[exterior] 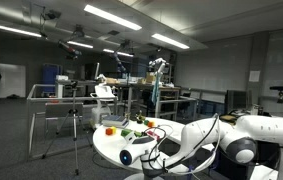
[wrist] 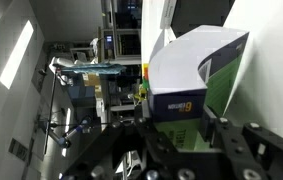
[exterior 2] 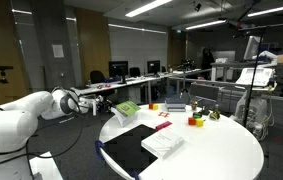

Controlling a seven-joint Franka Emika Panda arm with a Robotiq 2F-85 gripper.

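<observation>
A thin book or booklet (wrist: pixel 224 88) with a green cover and pale pages fills the middle of the wrist view. An orange and white patch shows on its near face. My gripper is shut on its near edge, the dark fingers standing at either side. In the second exterior view the green-and-white booklet (exterior 2: pixel 127 108) is tilted at the left edge of the white table, with the arm reaching in from the left. Whether its lower edge touches the table cannot be told.
A black flat panel (exterior 2: pixel 131 158) and a white box-like thing (exterior 2: pixel 164 143) lie on the near table. Several small coloured objects, among them a red block (exterior 2: pixel 153 107), stand farther back. The right side of the table is clear.
</observation>
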